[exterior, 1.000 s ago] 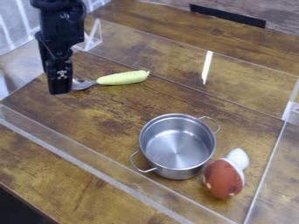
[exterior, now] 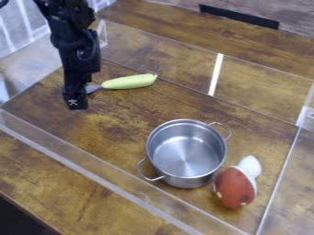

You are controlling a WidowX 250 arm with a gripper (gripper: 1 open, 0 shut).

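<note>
The black gripper (exterior: 73, 97) hangs low over the wooden surface at the upper left, open, just left of a pale green corn cob (exterior: 128, 82). A grey utensil, perhaps a spoon, shows partly behind the gripper beside the cob. A steel pot (exterior: 185, 149) with two handles stands at the lower middle right.
A red-and-white object (exterior: 236, 186), perhaps a toy, lies right of the pot. Clear walls (exterior: 86, 160) edge the wooden work area. The middle of the surface is free, and a white strip (exterior: 216, 74) shows at the upper right.
The gripper has moved to the right from the far left and now covers more of the grey utensil. The pot, cob and red-and-white object have not moved.
</note>
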